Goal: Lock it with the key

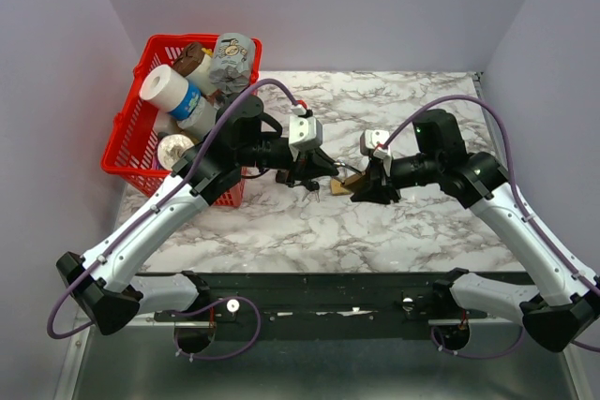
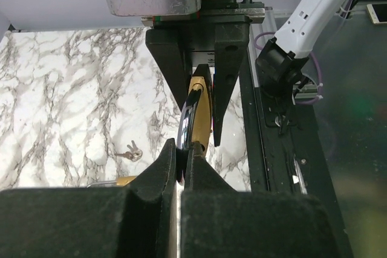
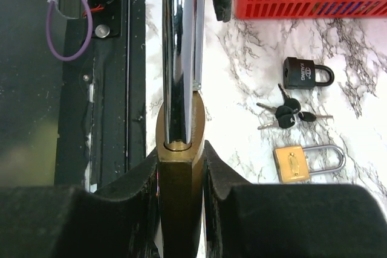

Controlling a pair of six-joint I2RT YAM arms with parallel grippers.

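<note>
Between my two grippers a brass padlock is held up off the table. Its brass body (image 3: pixel 180 179) is in my right gripper (image 1: pixel 361 186), which is shut on it. The long silver shackle (image 3: pixel 178 46) stretches from the body to my left gripper (image 1: pixel 328 168). In the left wrist view the shackle (image 2: pixel 188 116) runs in between the left fingertips, shut on its far end. Facing it, the right fingers (image 2: pixel 228 64) grip the brass body (image 2: pixel 201 119). Loose keys (image 3: pixel 284 112) lie on the table; no key shows in the held padlock.
A second brass padlock (image 3: pixel 292 164) and a black padlock (image 3: pixel 299 74) lie on the marble table (image 1: pixel 422 241), on either side of the keys. At the left stands a red basket (image 1: pixel 117 142) full of goods. Front and right of the table are clear.
</note>
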